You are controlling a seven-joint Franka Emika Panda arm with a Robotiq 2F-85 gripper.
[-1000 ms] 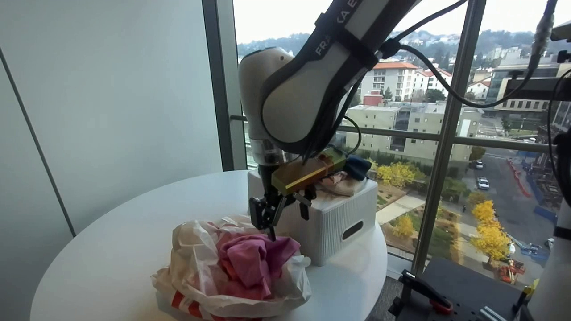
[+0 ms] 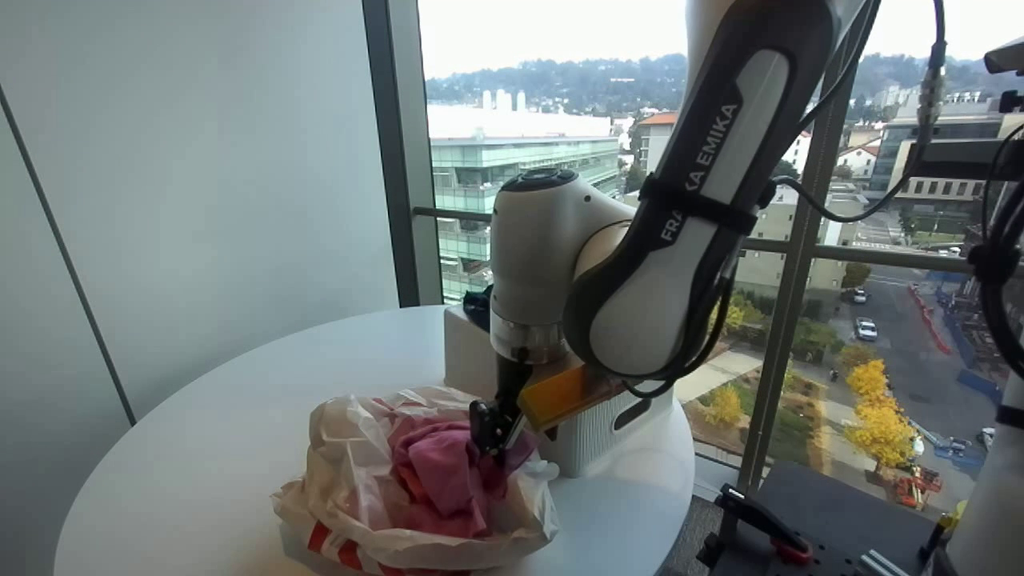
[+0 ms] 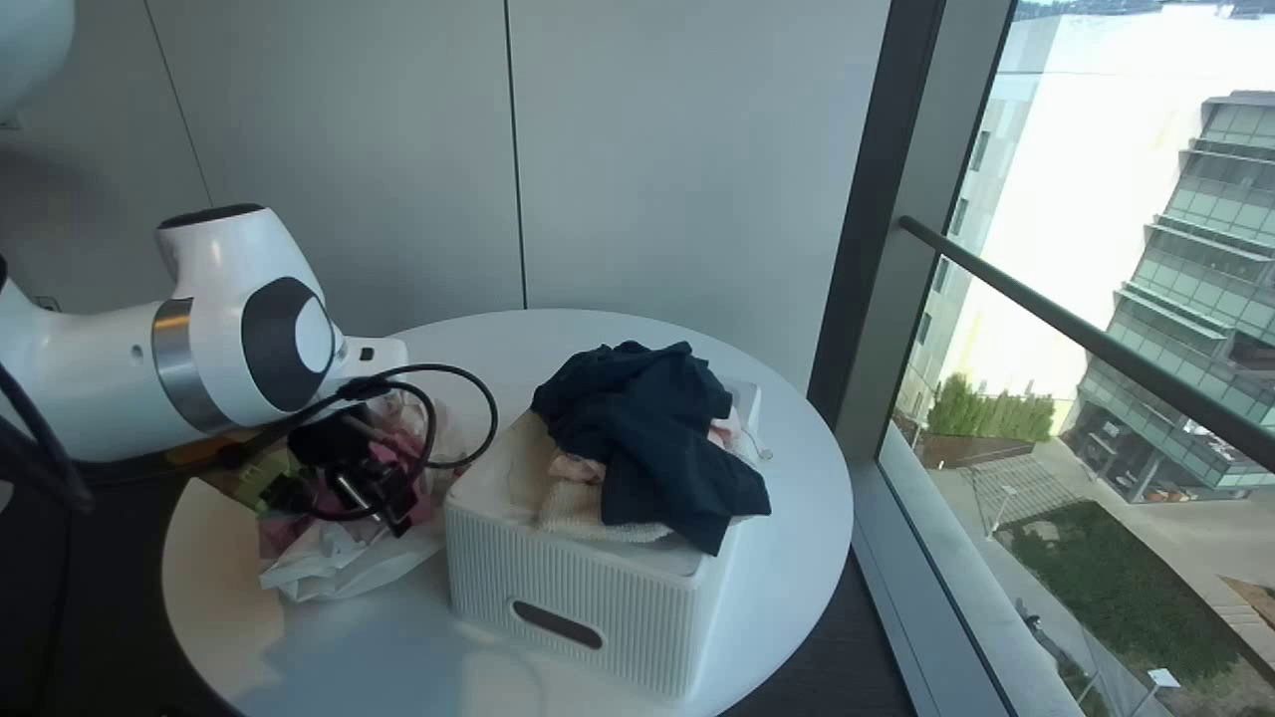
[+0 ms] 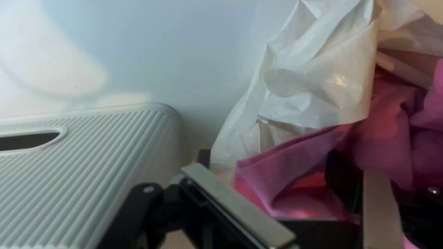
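Note:
A crumpled pink cloth [image 2: 437, 467] lies in the mouth of a white plastic bag [image 2: 341, 451] with red marks. Down at the cloth's right side is my gripper [image 2: 494, 432]. In the wrist view, the gripper has its fingers apart, with a raised fold of the pink cloth [image 4: 290, 166] in the gap between them. The right finger [image 4: 380, 207] presses in among the cloth's folds, and the left finger [image 4: 241, 203] is beside the box. Exterior view 2 shows the gripper [image 3: 382, 502] above the bag, its tips partly hidden by cables.
Right beside the bag stands a white ribbed box [image 3: 574, 597] with a handle slot. Dark blue cloth [image 3: 651, 436] and pale cloth [image 3: 610, 508] are heaped on its top. The round white table [image 2: 221, 422] is bare to the left of the bag.
My gripper has come down and slightly right, from above the pink cloth to its right side among the folds. The cloth's right corner is now partly covered by it.

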